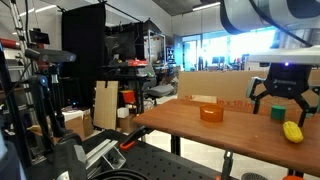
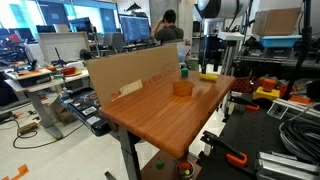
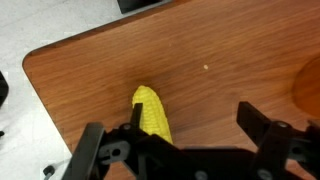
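On the wooden table (image 1: 185, 118) a yellow oblong object (image 1: 293, 132) lies near the right end; the wrist view shows the same yellow object (image 3: 151, 112) left of centre, its lower end close to the left finger. My gripper (image 1: 279, 108) hangs above the table, a little left of it. The fingers (image 3: 88, 148) stand wide apart in the wrist view, bare wood between them, so the gripper is open and holds nothing. An orange round bowl (image 1: 211, 113) sits farther along the table; the bowl (image 3: 308, 88) is cut off by the wrist view's right edge.
A green cylinder (image 1: 277, 113) stands at the table's back right. Behind the table runs a cardboard panel (image 2: 135, 78). Between the bowl and the yellow object the tabletop is clear. A person (image 2: 168, 27) is beyond the panel.
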